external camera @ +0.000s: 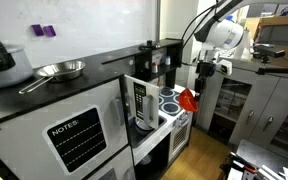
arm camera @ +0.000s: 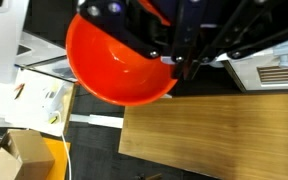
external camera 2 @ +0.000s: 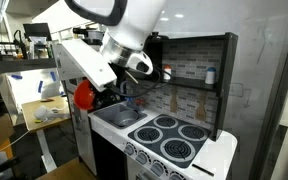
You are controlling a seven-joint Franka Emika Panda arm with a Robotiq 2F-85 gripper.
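A red bowl (external camera: 188,101) hangs tilted at the end of the white arm, in front of the stove's edge in exterior view 1. My gripper is shut on the bowl's rim; much of that grip is hidden by the dark gripper body. The orange-red inside of the bowl (arm camera: 119,65) fills the upper left of the wrist view, with wooden floor beneath it. Only a part of the bowl (external camera 2: 82,95) shows in exterior view 2, left of the large white arm.
The stove top (external camera 2: 172,138) has several dark burners and stands clear. A sink (external camera 2: 120,116) lies beside it. An open microwave door (external camera: 141,103) stands out over the counter. A frying pan (external camera: 60,71) rests on the black shelf. Wooden floor (arm camera: 209,130) is free below.
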